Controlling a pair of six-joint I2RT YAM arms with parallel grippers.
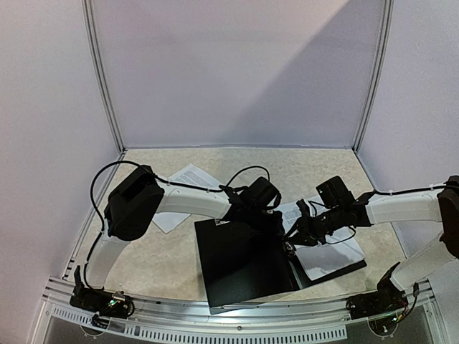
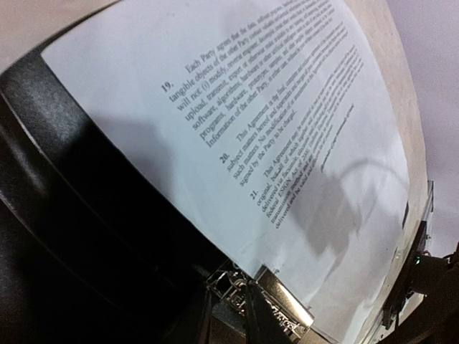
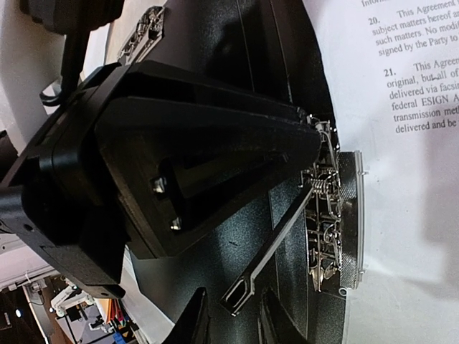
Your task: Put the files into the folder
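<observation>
The black folder (image 1: 240, 261) lies open at the front centre, a printed sheet (image 2: 280, 129) on its right half, beside the metal clip (image 3: 323, 229) near the spine. My left gripper is at the clip; in the right wrist view its black body covers the clip's upper part. My right gripper is low over the folder by the clip's silver lever (image 3: 276, 236), whose looped end is just above its fingertips. Both grippers' fingertips show apart in their wrist views; whether anything is between the left one's fingers is unclear.
Another printed sheet (image 1: 172, 221) lies on the table at left, partly under my left arm. A second clip (image 3: 143, 32) shows on the folder. The back of the table (image 1: 237, 161) is clear. Walls enclose the sides and back.
</observation>
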